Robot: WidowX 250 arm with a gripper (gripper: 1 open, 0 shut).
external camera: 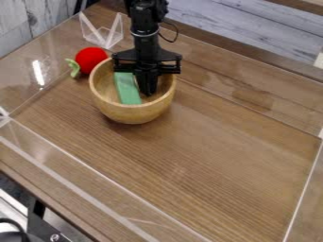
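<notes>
My black gripper (147,66) reaches down from the top centre into a wooden bowl (136,112) on the table's left half. Its fingers are mostly hidden in the bowl, so their state is hard to see. A green oblong object (127,87) leans inside the left part of the bowl, beside the gripper.
A red vegetable (93,59) with a green tip lies just behind the bowl to the left. The wooden table (221,161) is clear to the right and front, with raised edges at the back.
</notes>
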